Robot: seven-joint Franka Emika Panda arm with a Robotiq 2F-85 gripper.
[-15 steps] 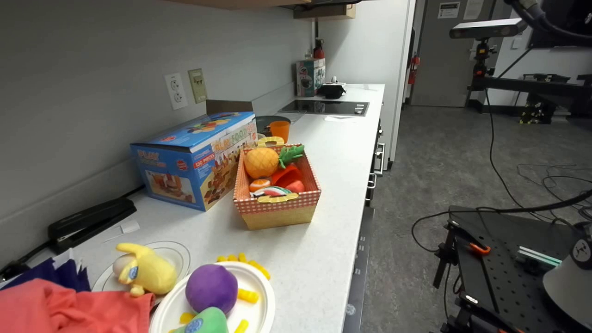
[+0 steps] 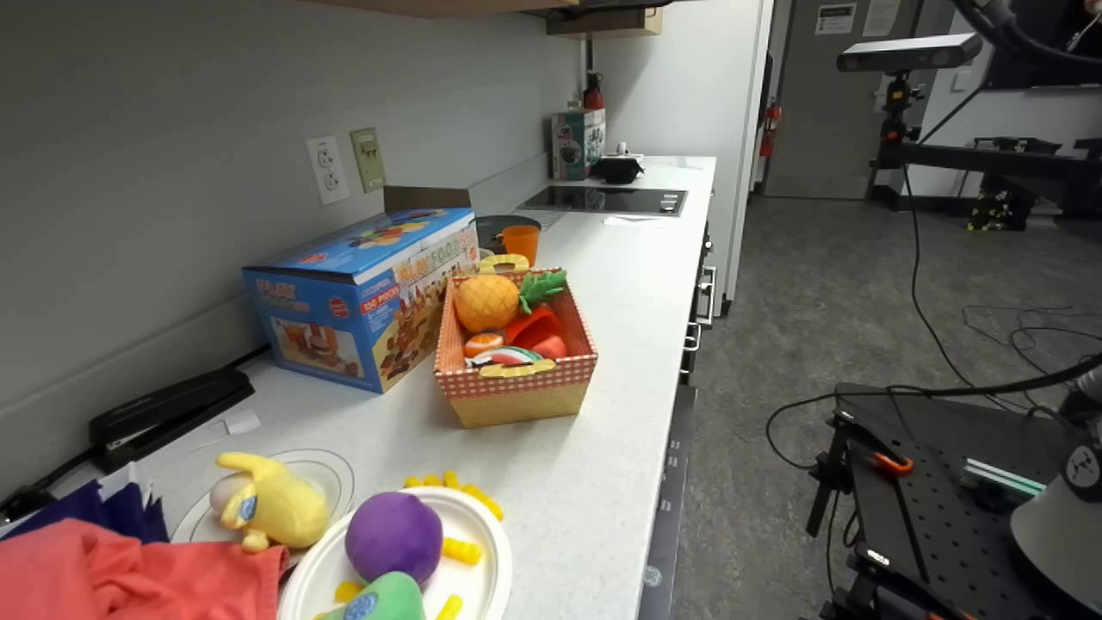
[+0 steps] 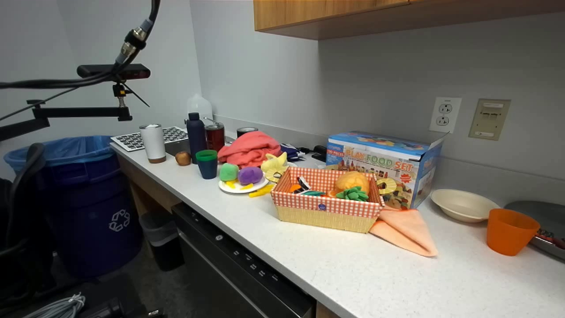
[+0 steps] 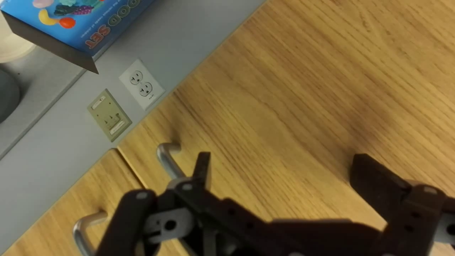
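In the wrist view my gripper stands open, its dark fingers wide apart with nothing between them. It faces a wooden cabinet door; a metal handle shows just behind the left finger. How far the fingers are from the door cannot be told. The gripper is outside both exterior views, where only the arm's base appears at the lower right of the first. From the second exterior view, the cabinet's underside hangs over the counter.
Beneath the cabinets, a basket of toy food stands before a blue toy box. An orange cup is farther right. A plate with plush toys lies near the counter's front edge. Right of the basket, the counter front is clear.
The cable at the upper right of the first exterior view has shifted slightly. The counter's objects have not moved.
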